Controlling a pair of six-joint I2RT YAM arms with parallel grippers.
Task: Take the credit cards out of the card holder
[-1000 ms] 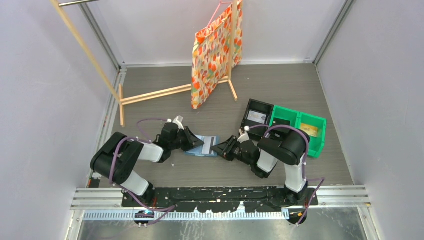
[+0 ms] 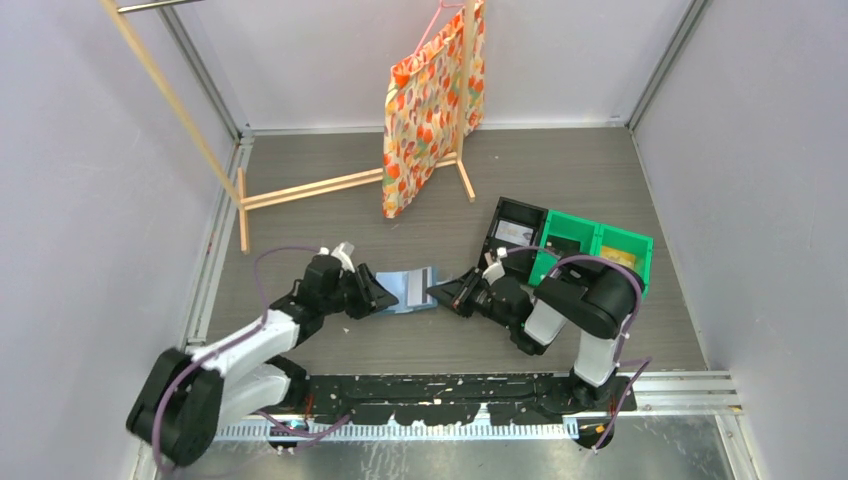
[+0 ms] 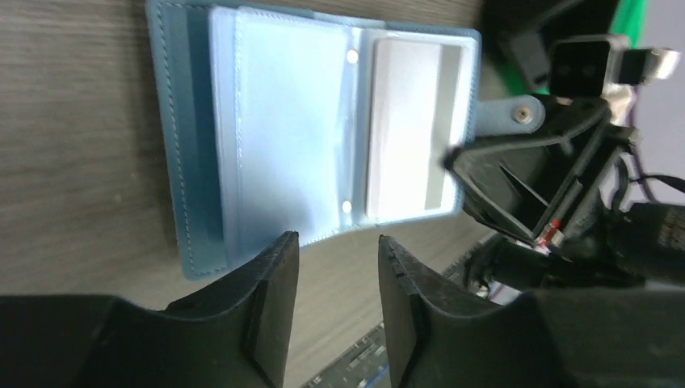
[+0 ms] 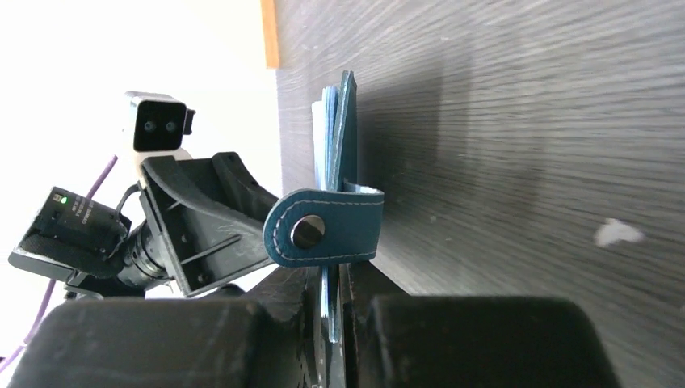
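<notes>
A blue card holder (image 3: 339, 121) lies opened flat in the left wrist view, held off the table. Its left part has clear sleeves (image 3: 287, 129), and a white card with a dark stripe (image 3: 404, 121) shows in its right part. My right gripper is shut on the holder's edge, close to a snap strap (image 4: 355, 226). My left gripper stands open by the holder's near left side, and only table shows between its fingertips. In the top view the holder (image 2: 408, 289) spans the space between both grippers.
Behind my right arm stand a black box (image 2: 515, 230) and a green divided box (image 2: 625, 240). A wooden rack (image 2: 320, 188) with a patterned cloth (image 2: 430, 110) is at the back. The table between rack and holder is free.
My left gripper has moved a little left, uncovering more of the holder, and its arm has swung to the front and left. The right gripper and holder have barely moved.
</notes>
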